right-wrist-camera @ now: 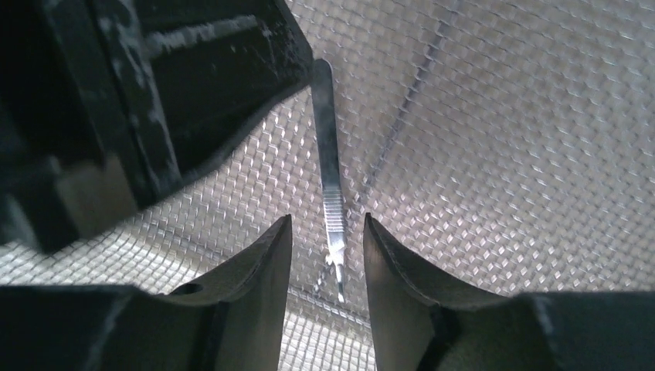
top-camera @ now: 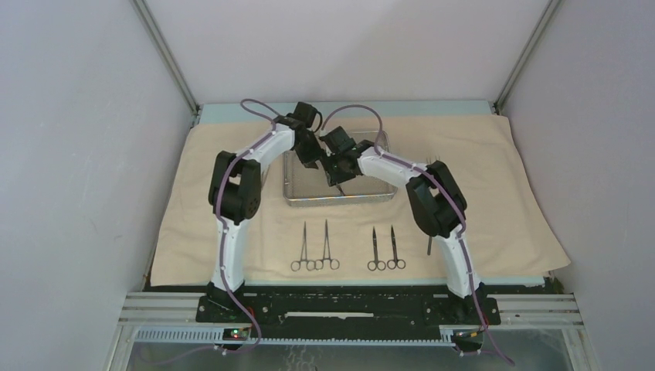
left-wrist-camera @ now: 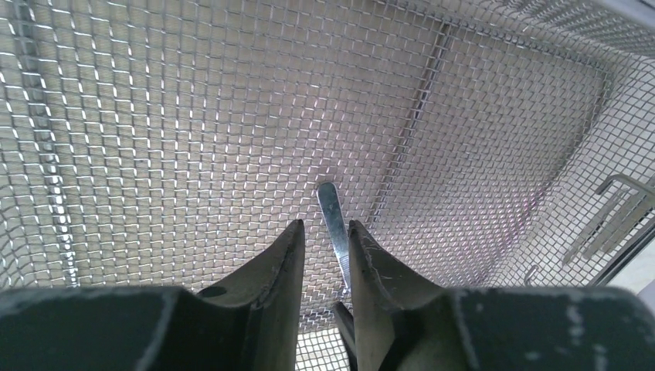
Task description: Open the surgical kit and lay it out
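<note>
A slim metal scalpel handle (right-wrist-camera: 327,147) lies on the floor of the wire-mesh tray (top-camera: 340,200). In the right wrist view its narrow tip sits low between the fingers of my right gripper, which is open and not closed on it. My left gripper is part open over the mesh; in the left wrist view the handle's rounded end (left-wrist-camera: 328,193) shows just beyond its fingertips. Both grippers are close together inside the tray, and the dark left gripper body (right-wrist-camera: 193,85) fills the upper left of the right wrist view, partly overlapping the handle's end.
On the beige cloth (top-camera: 502,216) in front of the tray lie two ring-handled clamps (top-camera: 327,246) and two scissors (top-camera: 375,249). Thin instruments (top-camera: 429,244) lie to the right, partly under the right arm. The outer cloth areas are bare.
</note>
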